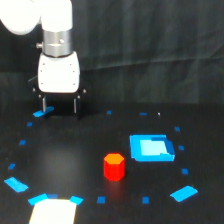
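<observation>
My gripper (60,104) hangs at the upper left, fingers apart, and I see nothing between its fingers. A red six-sided block (114,168) stands on the dark table, below and to the right of the gripper and well apart from it. Right of the block lies a flat blue square (165,156) with a pale patch (152,147) in its middle. Neither the block nor the square is covered by anything.
Small blue marks dot the dark table, with larger blue strips at the left (16,184) and lower right (184,193). A pale square (53,212) is cut off by the bottom edge. Dark curtain hangs behind. The table's middle left is clear.
</observation>
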